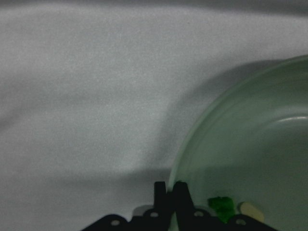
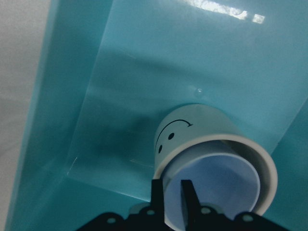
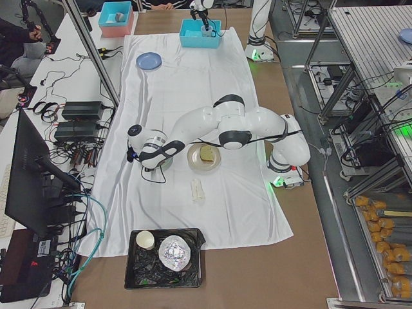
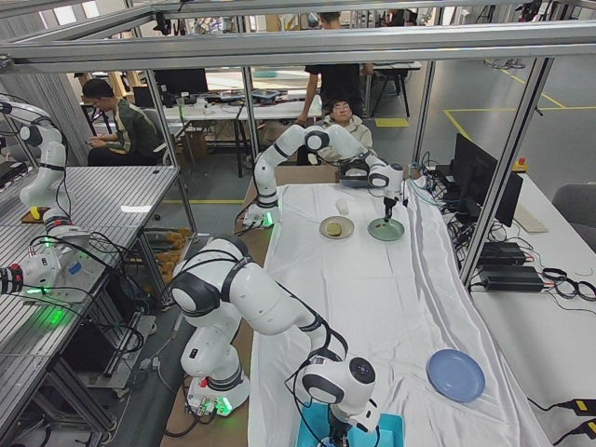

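Observation:
My left gripper is at the rim of a green plate (image 1: 269,139), which holds a green piece (image 1: 222,207) and a pale piece (image 1: 250,211). Its fingers stand close with the rim between or just beneath; a firm hold is unclear. In the blue bin (image 2: 120,82) lies a white cup (image 2: 180,125) with a smiling face, a pale blue cup (image 2: 216,185) nested inside. The fingertips of my right gripper are at the cups' near rims, slightly apart; whether they grip is unclear.
A beige plate (image 3: 197,161) with yellow food and a blue plate (image 3: 149,60) rest on the white cloth (image 3: 161,212). A black tray (image 3: 135,277) with a cup and foil-covered dish sits at the front. The cloth's middle is largely clear.

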